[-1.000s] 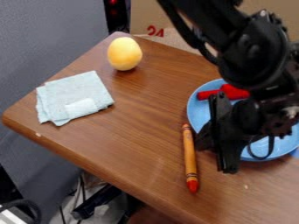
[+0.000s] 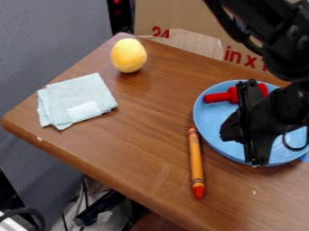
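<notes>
My black gripper (image 2: 251, 126) hangs over the blue plate (image 2: 225, 152) at the right, its lower parts in front of a red object (image 2: 220, 97) that lies in the plate. I cannot tell whether the fingers are open or shut, or whether anything is between them. An orange crayon (image 2: 196, 164) with a red tip lies on the table just left of the plate.
A pale folded cloth (image 2: 72, 98) lies at the table's left edge, and a yellow ball-like object (image 2: 128, 54) sits at the back. The wooden table (image 2: 126, 153) is clear in the middle. Cardboard stands behind.
The gripper has moved up a little, away from the plate's near edge and the crayon, uncovering more of the plate's lower left.
</notes>
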